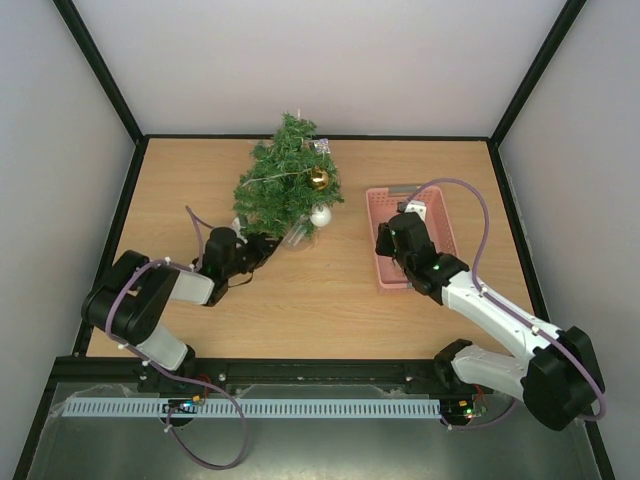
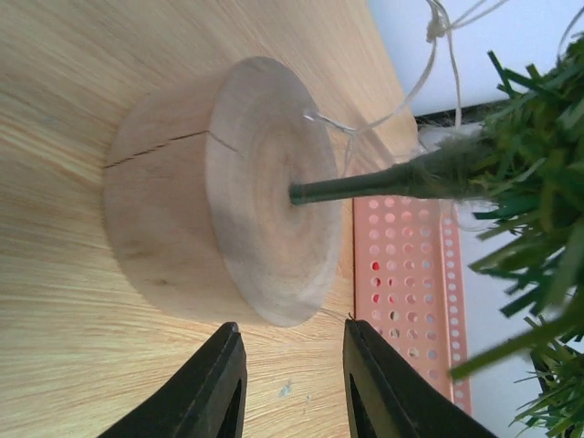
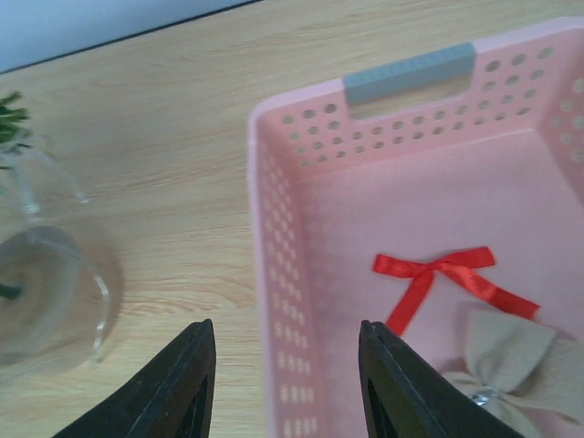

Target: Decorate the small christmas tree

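The small tree point(image 1: 280, 180) carries a gold ball point(image 1: 320, 179), a white ball point(image 1: 320, 215) and a silver ornament at upper right. My left gripper point(image 1: 275, 242) is part open at the tree's lower left; in the left wrist view its empty fingers face the wooden base point(image 2: 164, 201) below the green trunk point(image 2: 365, 187). My right gripper point(image 1: 385, 240) is part open over the left part of the pink basket point(image 1: 443, 245), nothing between its fingers. A red bow point(image 3: 420, 272) and a pale fabric flower point(image 3: 506, 356) lie inside the basket.
Bare tabletop point(image 1: 300, 310) shows in front of the tree and basket. A clear plastic object point(image 3: 55, 292) is by the tree base. Walls frame the table at the back and sides.
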